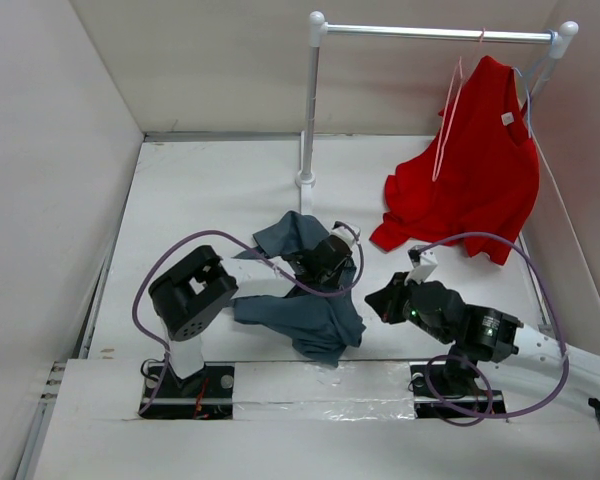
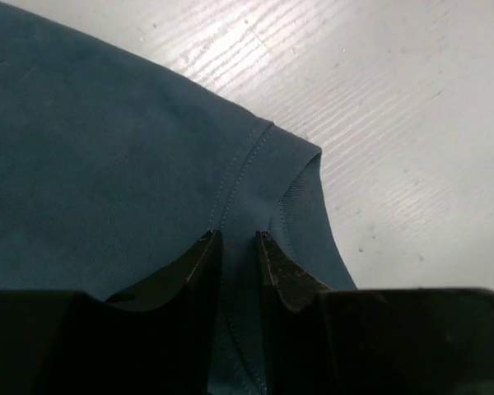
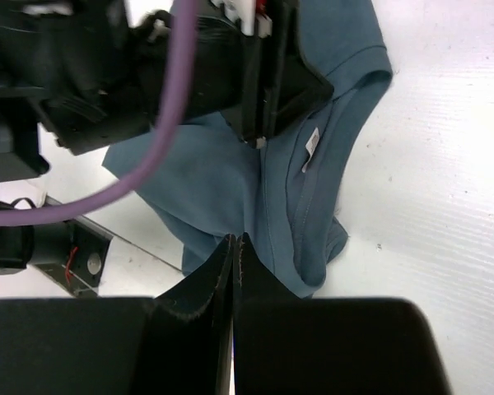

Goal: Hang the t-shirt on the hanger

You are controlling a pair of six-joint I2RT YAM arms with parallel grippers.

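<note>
A dark grey-blue t-shirt [image 1: 315, 330] lies crumpled on the white floor. My left gripper is down on it at a folded, stitched edge, its fingers part open with fabric between and beneath them; whether it grips the cloth is unclear. My right gripper is shut, held apart from the shirt's right side, nothing showing between its fingers. A pink hanger [image 1: 448, 120] hangs on the rail [image 1: 430, 33].
A red garment [image 1: 480, 170] hangs from the rail's right end on a blue hanger, its lower part on the floor. The rail's post [image 1: 310, 110] stands behind the grey shirt. The floor at left is clear.
</note>
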